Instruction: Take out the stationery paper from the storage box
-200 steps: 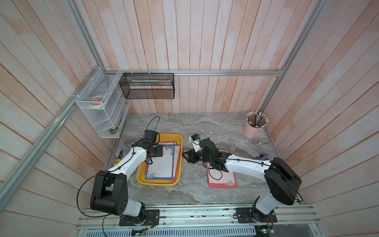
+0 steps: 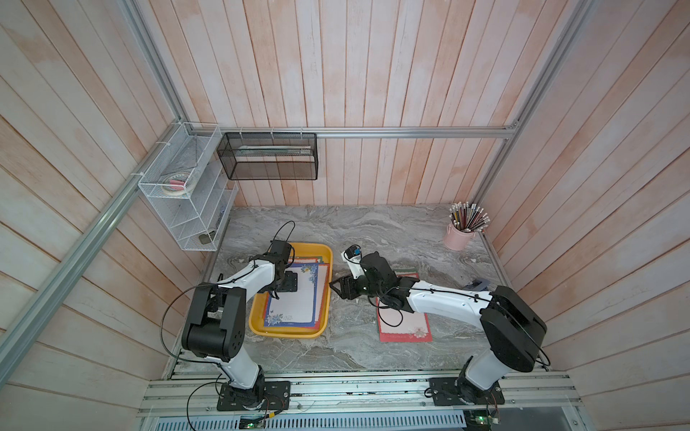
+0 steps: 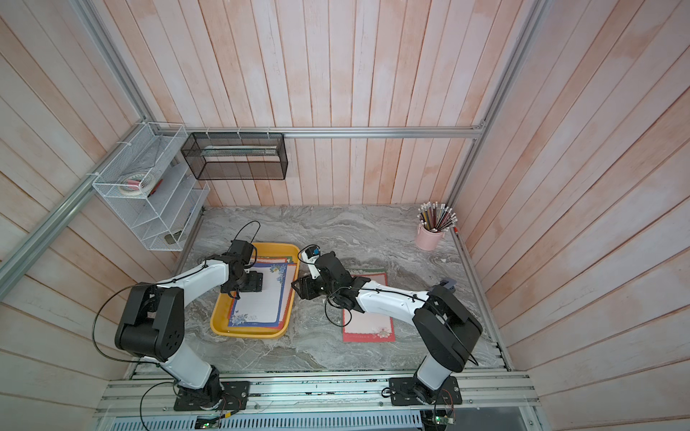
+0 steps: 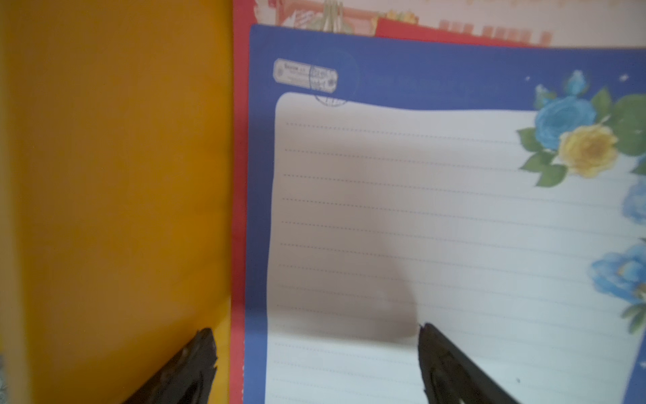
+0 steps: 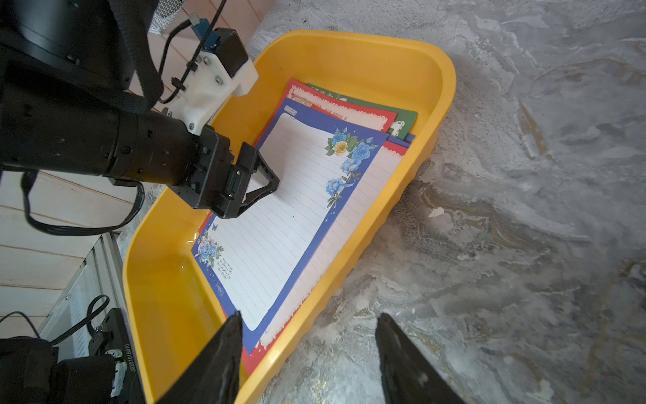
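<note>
A yellow storage box (image 2: 328, 251) on the left of the table holds several overlapping sheets of stationery. On top lies a blue-bordered lined sheet (image 5: 289, 202) with blue roses, and red-bordered paper (image 5: 385, 163) shows beneath it. Over the left part of this top sheet is my left gripper, its fingers spread and nothing between them; whether the tips touch the paper I cannot tell. My right gripper is at the box's right side with its fingers apart and empty, one finger overlapping the yellow rim in the right wrist view.
Red-bordered sheets (image 2: 404, 330) lie on the table beneath the right arm. A pink cup (image 2: 458, 237) of pencils stands at the back right. White wire shelves (image 2: 188, 204) and a black mesh basket (image 2: 267, 171) hang above the table. The back middle is clear.
The left arm has shifted, its elbow moving right and its gripper slightly toward the front, over the same sheet. The right arm has moved only a little. The papers look unmoved.
</note>
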